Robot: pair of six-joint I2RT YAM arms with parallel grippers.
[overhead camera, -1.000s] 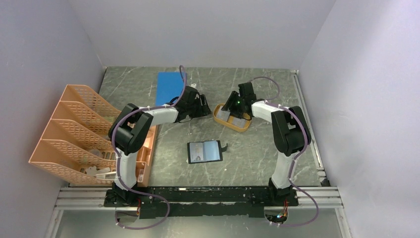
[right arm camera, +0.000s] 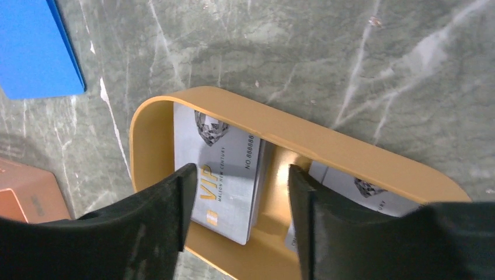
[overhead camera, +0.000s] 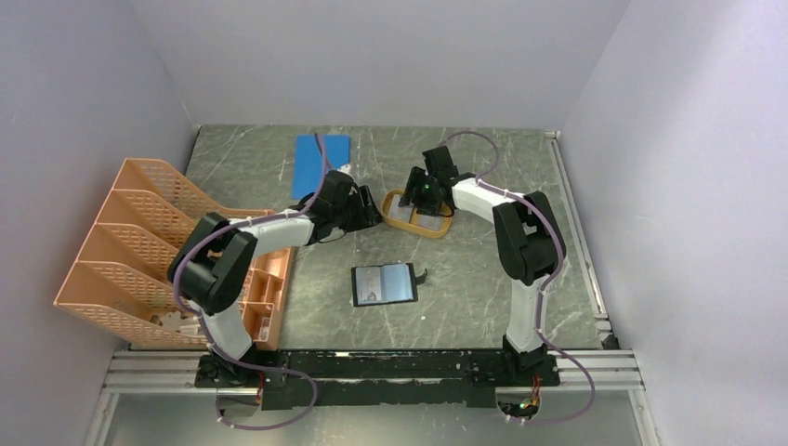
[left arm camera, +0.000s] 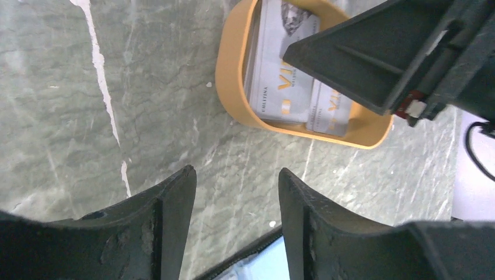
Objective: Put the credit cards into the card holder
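Observation:
The grey VIP credit cards (right arm camera: 233,169) lie stacked in one side of a tan tray (right arm camera: 315,140), with more grey cards (right arm camera: 362,192) in its other side. Over the tray, my right gripper is open, its fingers apart above the first stack and nothing visibly held. Just left of the tray hovers my left gripper, open and empty over bare tabletop. Spread open on the table, nearer the front, is the black card holder (overhead camera: 384,284) with clear sleeves; only its corner enters the left wrist view.
An orange tiered rack (overhead camera: 130,242) fills the left side, under my left arm. A blue flat piece (overhead camera: 307,153) lies at the back left. Free table surrounds the holder on its right.
The tan tray with its cards has slid left across the table, and my right gripper has moved left over it. My left gripper has also shifted left. The card holder has stayed put.

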